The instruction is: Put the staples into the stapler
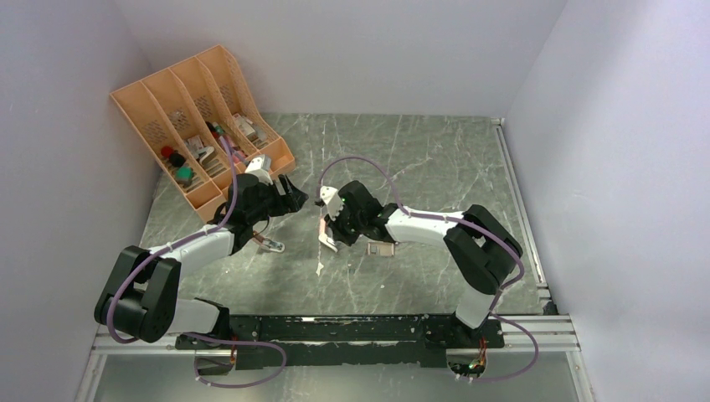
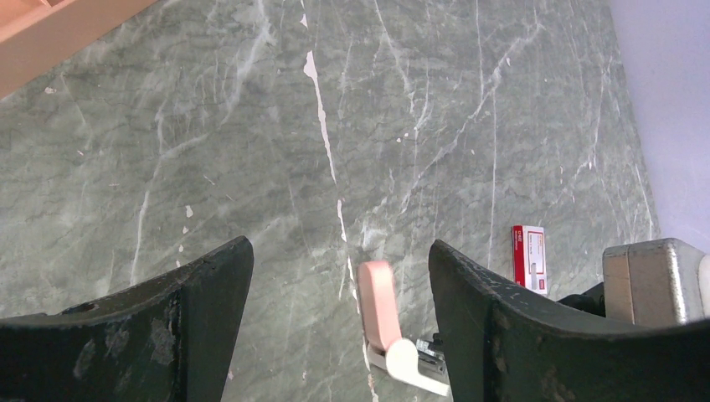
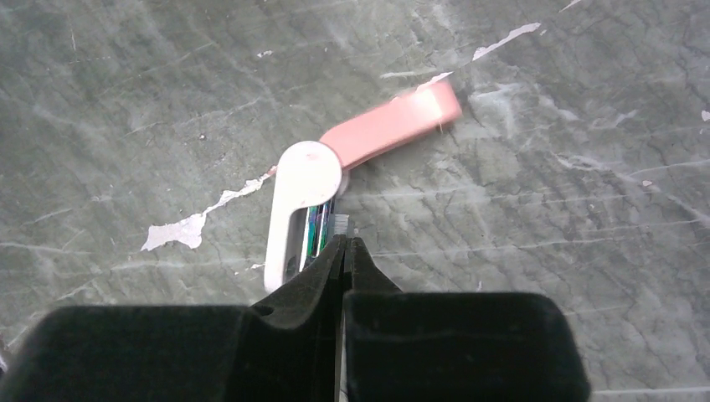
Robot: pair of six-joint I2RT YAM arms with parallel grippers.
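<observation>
A pink and white stapler (image 3: 306,180) lies on the grey marbled table, opened out. Its pink arm (image 3: 393,126), slightly blurred, is swung away from the white part, and a dark metal channel shows beside that part. My right gripper is shut, its tips at the channel beside a small silvery piece (image 3: 342,224); nothing clear shows between the fingers. In the left wrist view the pink arm (image 2: 379,303) shows between the fingers, lower down on the table. My left gripper (image 1: 300,196) hangs beyond the stapler, apart from it, fingers open and empty.
A small red and white box (image 2: 529,260) lies right of the stapler. Below the left arm lies another stapler-like item (image 1: 270,244). An orange sorter (image 1: 205,194) with several filled compartments stands at the back left. The table's back and right are otherwise clear.
</observation>
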